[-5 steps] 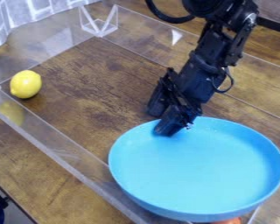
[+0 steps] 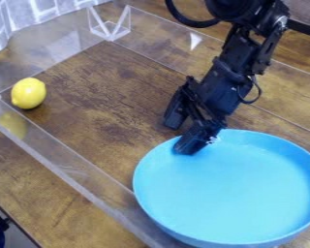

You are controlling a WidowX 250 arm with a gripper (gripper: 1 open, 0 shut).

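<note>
My black gripper [image 2: 194, 130] reaches down from the upper right to the back-left rim of a large blue bowl or lid [image 2: 227, 189], its lower parts overlapping that rim. The dark fingers blend together, so I cannot make out how they stand or whether anything is between them.
A yellow lemon-like object [image 2: 28, 93] lies on the wooden floor [image 2: 106, 97] at the left, by a clear plastic wall. A clear plastic bracket [image 2: 108, 27] is at the back. The floor just left of my gripper is clear.
The blue bowl has shifted a little to the right and slightly down in the view, with my gripper staying at its rim and moving slightly.
</note>
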